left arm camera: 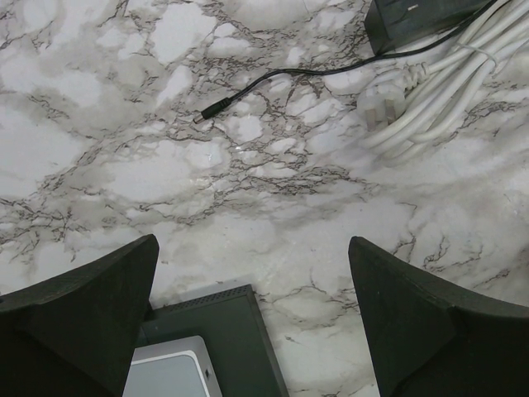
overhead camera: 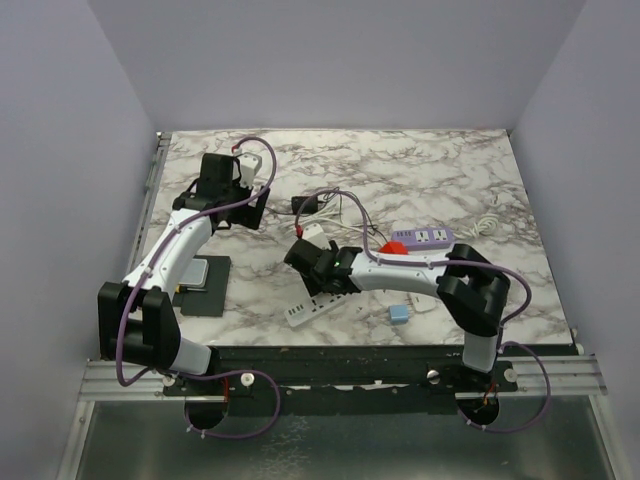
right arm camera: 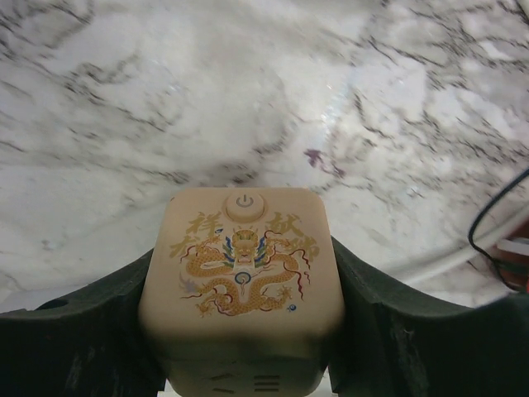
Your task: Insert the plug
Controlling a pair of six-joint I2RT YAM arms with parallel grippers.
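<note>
My right gripper is shut on a gold block with a dragon print and power button (right arm camera: 240, 281), seen filling the lower middle of the right wrist view. In the top view it sits over a white power strip (overhead camera: 300, 315) near the front middle. My left gripper stands open, empty, above bare marble at the left. A white cable with a plug (left arm camera: 380, 107) and a black adapter (left arm camera: 413, 21) with a thin lead lie beyond it in the left wrist view.
A dark flat case with a silver device (overhead camera: 205, 285) lies front left. A purple strip (overhead camera: 422, 238), a red object (overhead camera: 392, 248), a small blue block (overhead camera: 398, 313) and a coiled cable (overhead camera: 485, 225) lie to the right. The back is mostly clear.
</note>
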